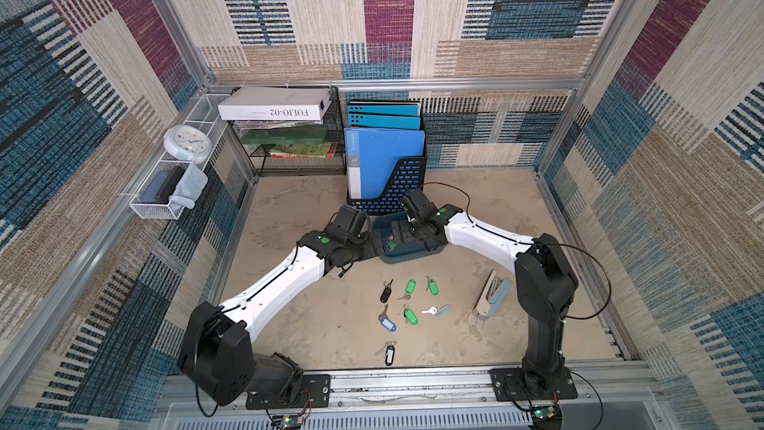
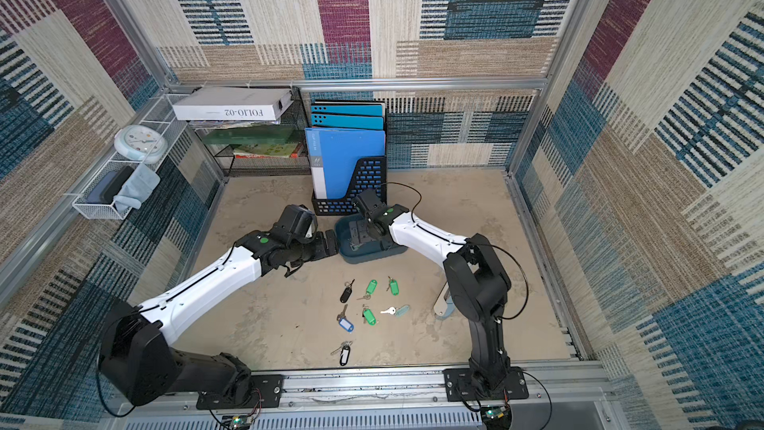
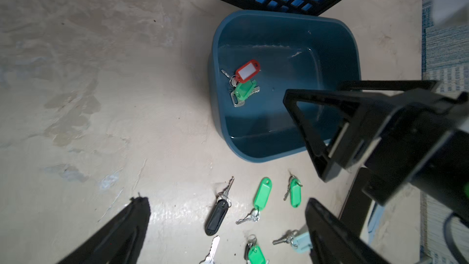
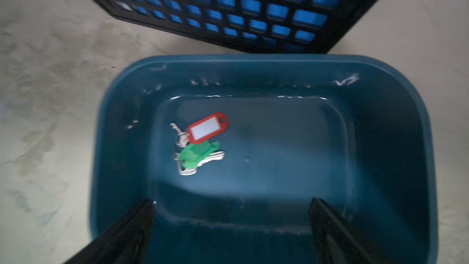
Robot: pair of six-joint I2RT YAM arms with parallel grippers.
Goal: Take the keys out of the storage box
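Note:
Inside the dark teal storage box (image 4: 263,61) lie two key sets: a red-tagged key (image 4: 207,127) and a green-tagged key (image 4: 196,154), touching each other on the left side of the floor. My right gripper is open over the box, nothing between its fingers, with the keys ahead and to the left of it in the right wrist view. My left gripper stands open at the box's left side, also empty. On the table in front of the box lie several more keys, among them a black-tagged key (image 3: 217,215), a blue-tagged key (image 1: 387,323) and a green-tagged key (image 3: 262,194).
A black file holder (image 1: 402,191) with blue folders stands right behind the box. To the right front lies a stapler (image 1: 493,296). Both grippers are close together around the box; the table's left part is bare.

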